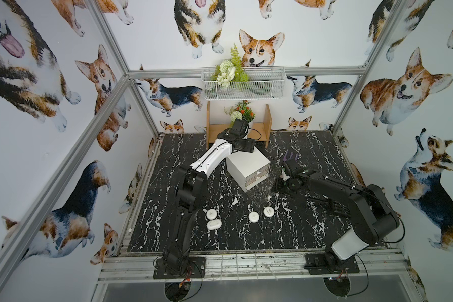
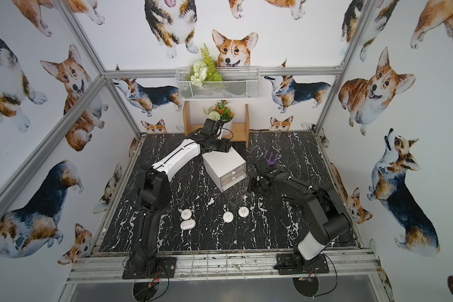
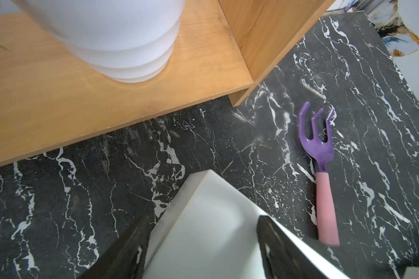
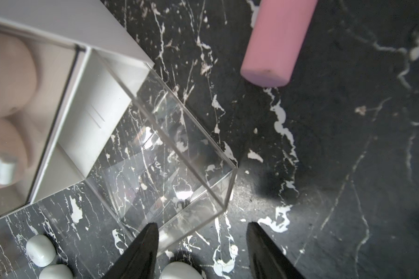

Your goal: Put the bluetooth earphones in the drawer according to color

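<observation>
A white drawer box (image 1: 240, 163) sits mid-table, its bottom clear drawer (image 4: 163, 162) pulled out. My left gripper is at the box's rear top corner, fingers either side of it, apparently part open; whether they touch it is unclear. My right gripper stands open over the front edge of that drawer, nothing between its fingers. White earphone cases (image 1: 211, 214) lie in front of the box. Pinkish round items (image 4: 4, 74) show inside the box in the right wrist view.
Behind the box stand a wooden shelf (image 3: 246, 37) and a white pot (image 3: 111, 37). A purple fork with pink handle (image 3: 326, 204) lies right of the box. A wire basket (image 1: 244, 90) hangs above. The table's left side is clear.
</observation>
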